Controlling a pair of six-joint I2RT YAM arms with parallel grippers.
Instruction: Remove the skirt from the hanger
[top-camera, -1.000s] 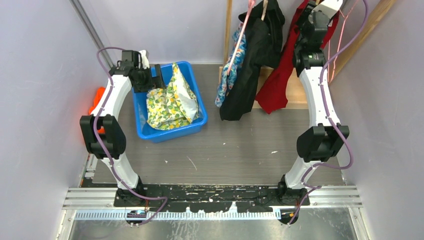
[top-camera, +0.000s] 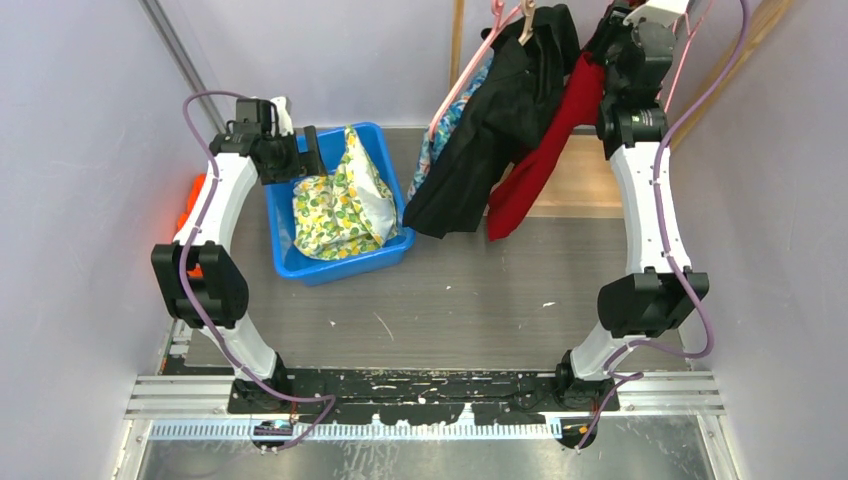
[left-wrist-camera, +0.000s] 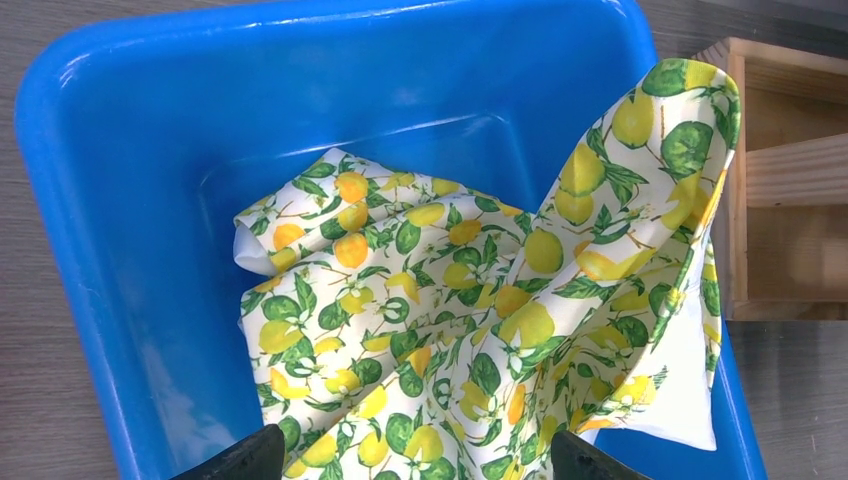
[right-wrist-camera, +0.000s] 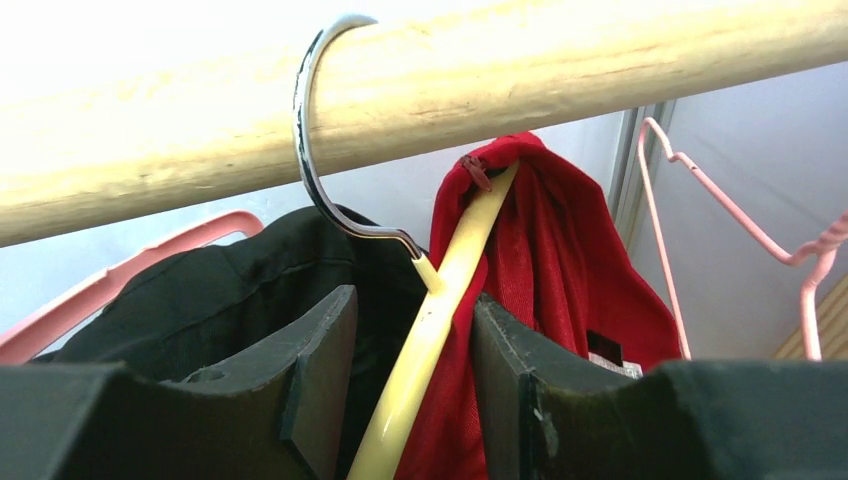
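A red garment (top-camera: 540, 160) hangs from a yellow hanger (right-wrist-camera: 425, 330), whose metal hook (right-wrist-camera: 310, 150) loops over a wooden rail (right-wrist-camera: 560, 60). My right gripper is up at this hanger, fingers part open on either side of the yellow bar and some red cloth, partly hidden in the top view. Beside it hangs a black garment (top-camera: 470, 150). My left gripper (top-camera: 312, 150) stands open over the blue bin (left-wrist-camera: 90, 280), which holds lemon-print cloth (left-wrist-camera: 400, 300).
Pink hangers (top-camera: 450, 90) and blue printed cloth (top-camera: 430, 150) hang left of the black garment. A wooden frame (top-camera: 580, 200) stands at the back. The floor in front is clear.
My right arm has shifted slightly right; the hanging clothes have swung left and forward toward the bin, the red one's lower end dropping lower in the top view. The left arm is nearly unchanged.
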